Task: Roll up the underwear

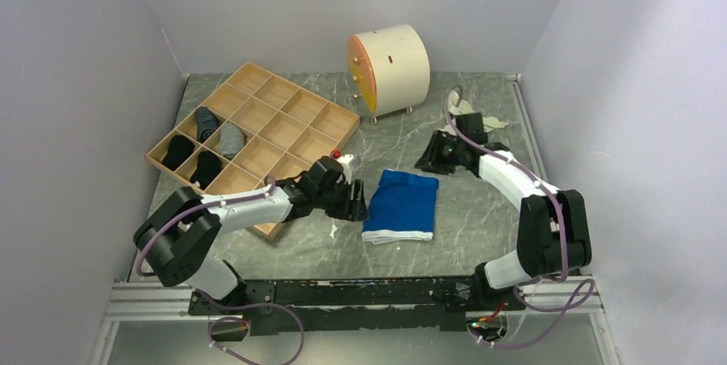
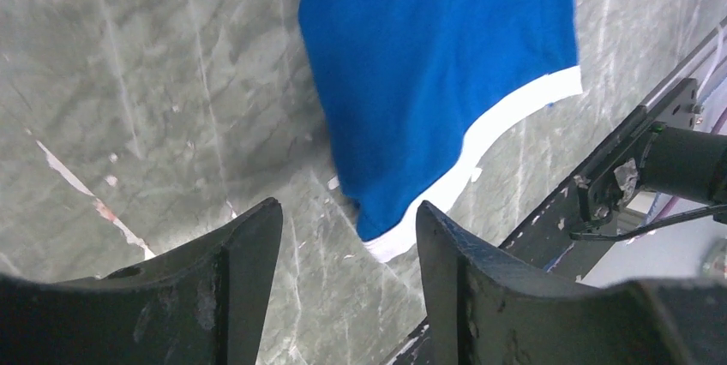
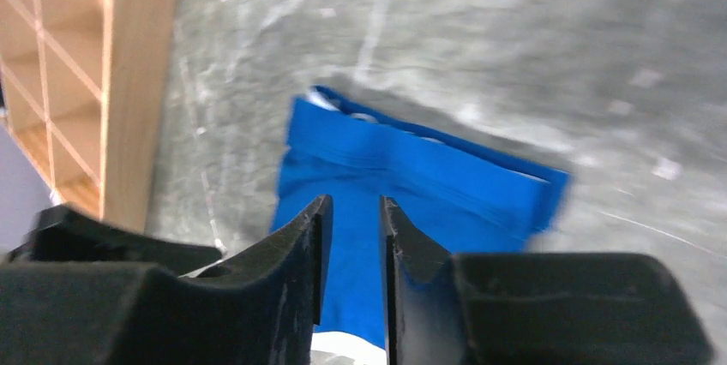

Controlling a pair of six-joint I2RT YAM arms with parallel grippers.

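The blue underwear (image 1: 402,202) lies folded into a rough rectangle on the grey tabletop, its white waistband along the edge nearest the robot base. In the left wrist view the white band (image 2: 506,116) runs down to a corner just beyond the fingertips. My left gripper (image 1: 357,217) is open by the cloth's left edge, nothing between its fingers. My right gripper (image 1: 422,166) hangs open near the far edge. In the right wrist view, a folded blue edge (image 3: 420,146) with layers showing lies ahead of its narrow, empty gap.
A wooden compartment tray (image 1: 350,132) with several rolled dark and grey items stands at left. A cream drum-shaped cabinet (image 1: 394,69) is at the back. Pale cloth (image 1: 493,122) lies behind the right arm. Bare table is open right of the underwear.
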